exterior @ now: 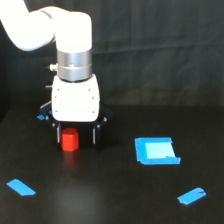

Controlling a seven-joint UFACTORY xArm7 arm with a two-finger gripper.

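A small red block [69,139] stands on the dark table at the left of the camera view. My gripper [77,144] points straight down there, its white hand just above the block in the picture. The fingers are open, with dark fingers [98,133] spread wide. In this view the block appears between them, closer to the left finger. I cannot tell whether it lies in line with the fingers in depth or touches either one. The block's top edge runs close beneath the hand.
On the right lies a blue square with a white centre [158,151]. A blue strip [20,187] is at the front left, another blue strip [191,196] at the front right. A bit of blue [42,117] shows behind the gripper. The middle front is clear.
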